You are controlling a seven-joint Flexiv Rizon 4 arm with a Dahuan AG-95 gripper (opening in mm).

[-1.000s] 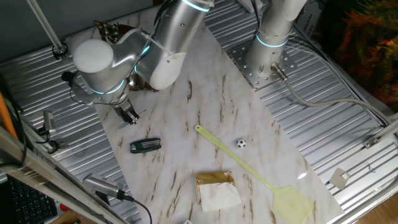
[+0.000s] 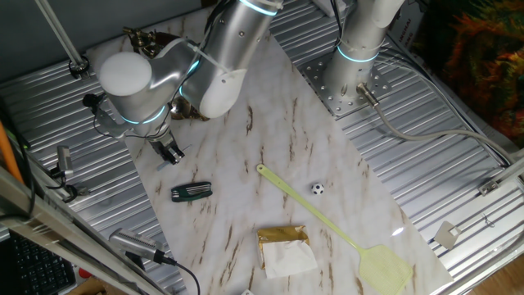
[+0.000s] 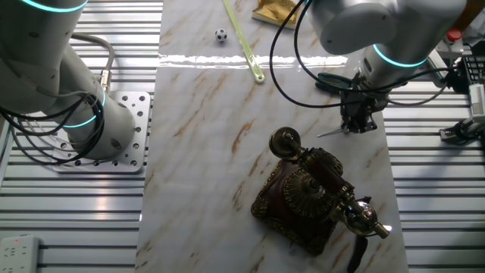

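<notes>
My gripper (image 2: 173,156) is low over the left edge of the marble-patterned table, its dark fingers pointing down. A thin grey metal rod (image 3: 331,133) sticks out beside the fingertips in exterior view 2. Exterior view 1 shows the rod crossing at the fingertips, partly covered by them. Whether the fingers grip it or only stand around it is too small to tell. Close by lies a dark green tool holder (image 2: 191,192) with several metal pieces in it, apart from my gripper.
An ornate old-style telephone (image 3: 303,193) stands near the gripper. A yellow-green fly swatter (image 2: 385,269), a small soccer ball (image 2: 318,188) and a gold-and-white packet (image 2: 286,252) lie further along the table. Bare tabletop (image 3: 204,152) spreads across the middle.
No clear movement of the arm shows; my gripper and the rod stay in nearly the same place. The other objects have not moved.
</notes>
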